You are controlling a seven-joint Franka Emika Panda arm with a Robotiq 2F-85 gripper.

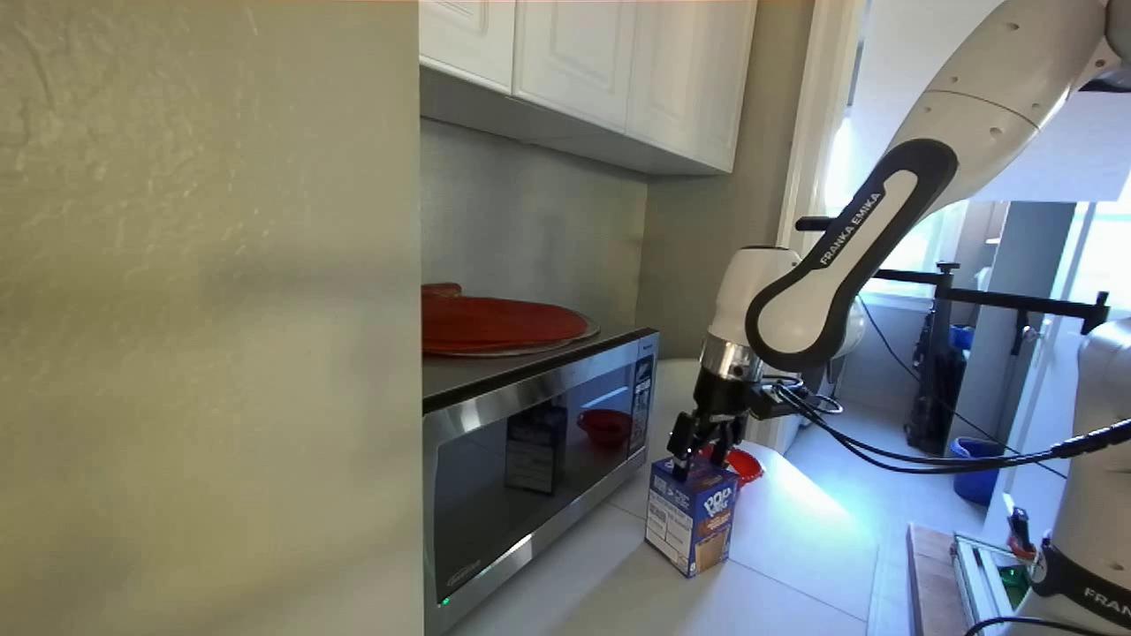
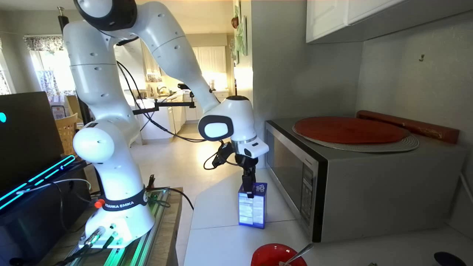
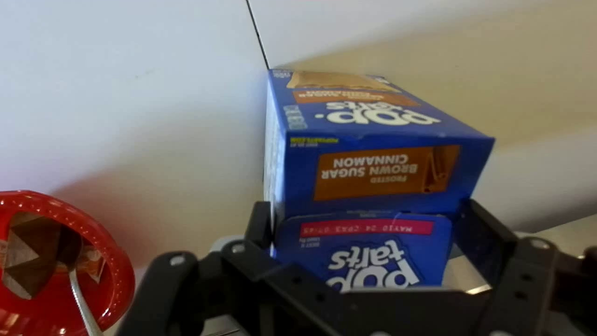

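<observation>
A blue Pop-Tarts box (image 1: 689, 516) stands upright on the white counter, in front of the microwave. My gripper (image 1: 702, 466) points down at its top, with the fingers wide apart. In the wrist view the box's top (image 3: 386, 173) lies below the gripper, one finger (image 3: 258, 224) by its left side and the other finger (image 3: 484, 238) by its right. Exterior view 2 shows a near finger (image 2: 247, 188) overlapping the upper part of the box (image 2: 251, 210). Whether the pads touch the cardboard, I cannot tell.
A red bowl (image 2: 272, 255) holding a spoon (image 2: 301, 252) and wrapped items stands on the counter beside the box. The closed microwave (image 1: 541, 456) borders the counter and carries a red round mat (image 2: 350, 129). White cabinets (image 1: 588, 64) hang above. Counter nearer the edge is bare.
</observation>
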